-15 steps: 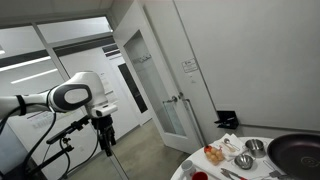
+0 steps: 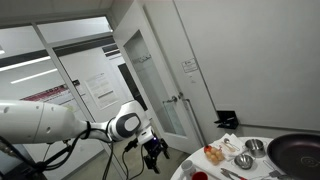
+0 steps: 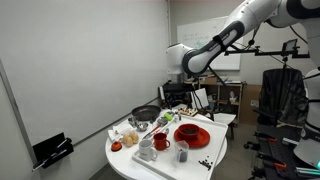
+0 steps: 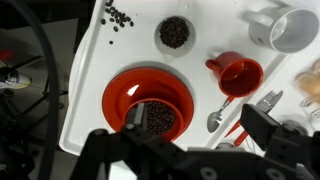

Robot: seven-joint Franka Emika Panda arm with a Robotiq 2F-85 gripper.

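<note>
In the wrist view, my gripper stands open above a white tray (image 4: 90,80), nothing visible between its fingers. A red bowl (image 4: 183,103) of dark beans sits on a red plate (image 4: 121,88), partly hidden by one finger (image 4: 115,150). Farther up is a small container (image 4: 174,35) of dark beans, with loose beans (image 4: 117,16) scattered nearby. A red mug (image 4: 237,73) and a white mug (image 4: 292,30) stand to the right. Exterior view 2 shows the arm (image 3: 185,62) over the far side of the table.
Beside the red mug lie a spoon (image 4: 216,119) and a fork (image 4: 268,101). Toward the back of the table is a dark pan (image 2: 298,154), with metal cups (image 2: 254,147) near it. A tomato (image 3: 116,146) rests at the table's left edge.
In exterior view 1, the arm and gripper have moved lower and to the right, closer to the table. The tableware visible there has stayed put.
</note>
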